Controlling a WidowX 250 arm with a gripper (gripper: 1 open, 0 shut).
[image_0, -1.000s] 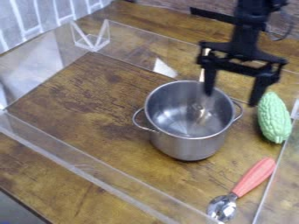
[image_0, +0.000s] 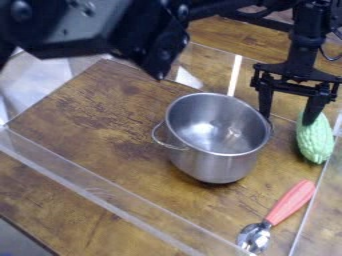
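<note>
My gripper (image_0: 291, 94) is open, its black fingers pointing down at the right side of the view, between the pot's right rim and the upper end of a pale green bitter-melon-like vegetable (image_0: 315, 142). Whether the fingers touch it I cannot tell. Left of it stands a steel pot (image_0: 217, 155) with wire side handles, empty as far as I can see. A scoop with a red handle (image_0: 289, 206) and metal head lies at the lower right.
The wooden table (image_0: 87, 140) is bare on the left. Clear plastic edges run along the front and back of the work area. A dark arm part blocks the upper left.
My gripper has moved right from above the pot and come lower, to the green vegetable. The pot, scoop and vegetable look unmoved.
</note>
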